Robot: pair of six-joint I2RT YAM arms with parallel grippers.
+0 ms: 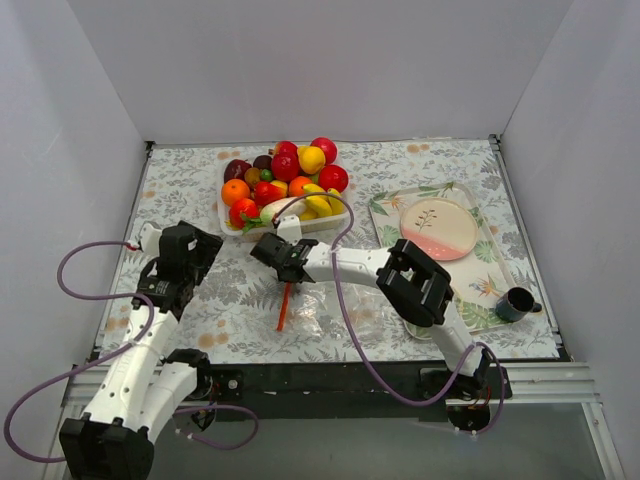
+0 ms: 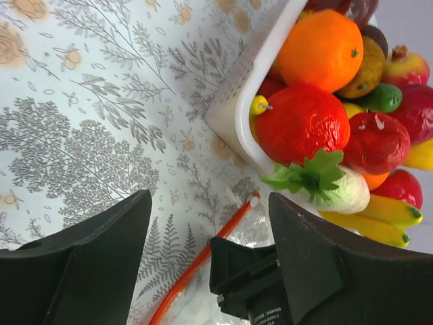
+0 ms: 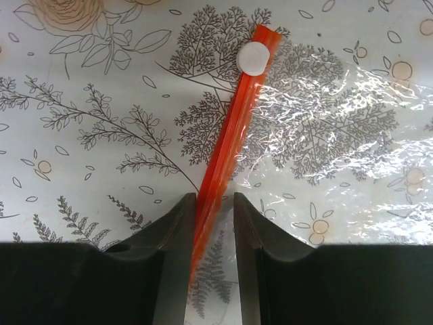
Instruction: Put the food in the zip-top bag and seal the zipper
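A clear zip top bag (image 1: 335, 312) lies flat on the table, its orange zipper (image 3: 226, 149) with a white slider (image 3: 252, 58) along its left edge. My right gripper is low over the zipper, fingers part open on either side of or beside the orange strip; contact is unclear. My left gripper is open, above the table left of the food. The food (image 2: 318, 51), toy fruit and vegetables, fills a white basket (image 1: 276, 228) at the back.
A patterned tray (image 1: 470, 300) with a plate (image 1: 440, 225) lies on the right, beside a dark mug (image 1: 515, 305). The table's left part is clear.
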